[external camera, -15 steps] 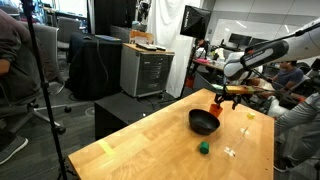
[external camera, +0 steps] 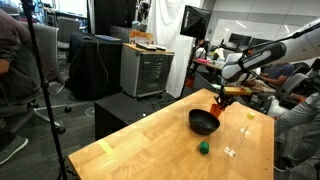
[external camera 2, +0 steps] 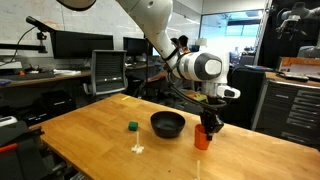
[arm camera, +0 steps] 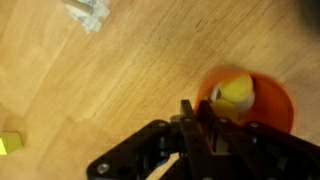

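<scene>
An orange cup [external camera 2: 202, 141] stands upright on the wooden table, with my gripper [external camera 2: 207, 122] pointing down at its rim. Looking down in the wrist view, the cup [arm camera: 278, 92] holds yellow and whitish pieces [arm camera: 236, 90]. My gripper's two fingertips [arm camera: 187, 108] are a small way apart at the near left part of the rim. Whether the cup wall lies between them is hard to make out, and the fingers' lower parts blend into the dark gripper body.
A black bowl [external camera 2: 167, 125] sits close beside the cup. Also on the table are a green block [external camera: 204, 147], a yellow block [arm camera: 9, 143] and a small white object [external camera 2: 138, 148]. The table's left half [external camera: 125, 152] is mostly clear.
The arm has shifted only slightly at the cup. The cup, bowl and blocks look unmoved.
</scene>
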